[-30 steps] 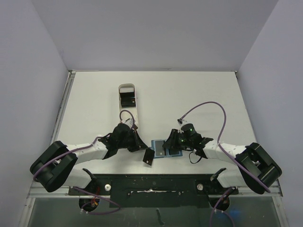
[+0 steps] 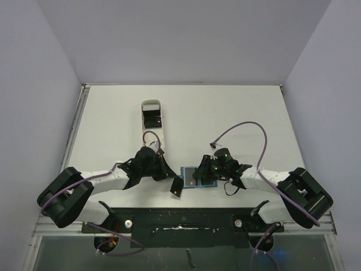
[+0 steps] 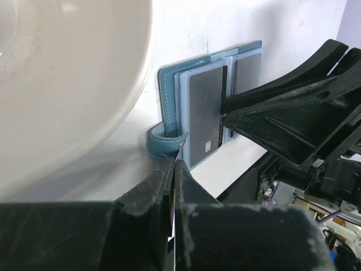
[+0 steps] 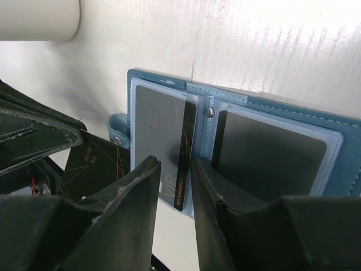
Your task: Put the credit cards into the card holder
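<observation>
My left gripper (image 2: 175,175) is shut on a thin black card (image 2: 177,187); the right wrist view shows the card (image 4: 95,168) sticking out from its fingers. In the left wrist view that card is seen nearly edge-on. The blue card holder (image 3: 169,96) lies spread open on the table, with dark cards behind its clear sleeves. Just left of it, the held card is beside the holder's snap strap (image 3: 164,144). My right gripper is open, its fingertips over the sleeve with the VIP card (image 4: 159,121); whether they touch it is unclear.
A white tray (image 2: 145,133) with black cards (image 2: 152,122) stands behind the left gripper. In the left wrist view its pale wall (image 3: 84,73) fills the left side. Free white table (image 2: 225,110) extends behind and right of the holder.
The right arm has shifted very slightly to the left. The left gripper and its card are almost where they were; the holder shows no clear movement.
</observation>
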